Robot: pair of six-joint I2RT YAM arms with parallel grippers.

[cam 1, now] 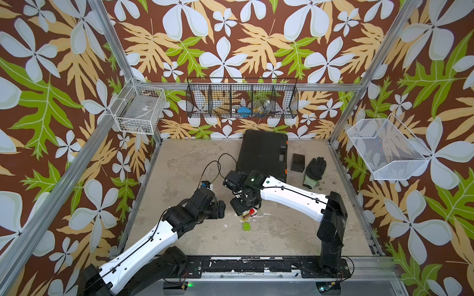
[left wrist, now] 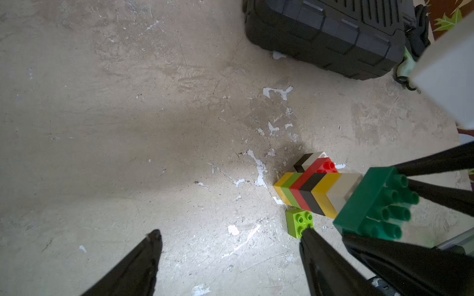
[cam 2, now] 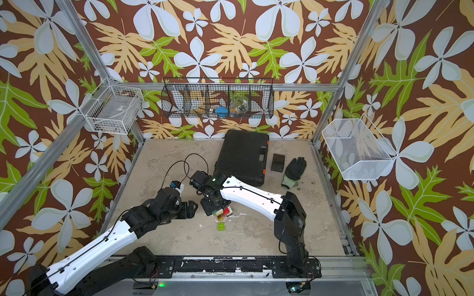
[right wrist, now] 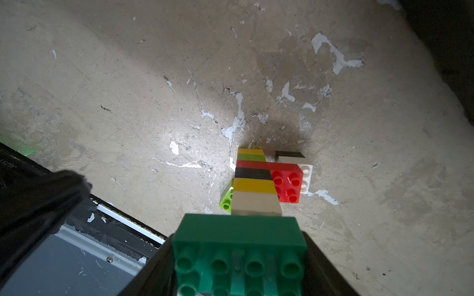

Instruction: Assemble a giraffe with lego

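A brick column [left wrist: 321,192] stands on the table, layered yellow, green, red, black, yellow and cream from the bottom up. A dark green brick [right wrist: 239,234] appears at its top, studs toward the right wrist camera; whether it is pressed fully onto the cream layer cannot be told. My right gripper has a finger close along each end of that brick; whether they grip it is unclear. Beside the column's foot lies a lime green brick [left wrist: 299,223]. Low on the column, a red part [right wrist: 287,185] juts out beside a white brick [right wrist: 305,172]. My left gripper stands open and empty, left of the column.
A black case [cam 1: 262,154] lies behind the work spot, with a small dark box [cam 1: 298,162] and a glove [cam 1: 314,171] to its right. A cable [cam 1: 217,163] loops left of the case. The table's left part is clear.
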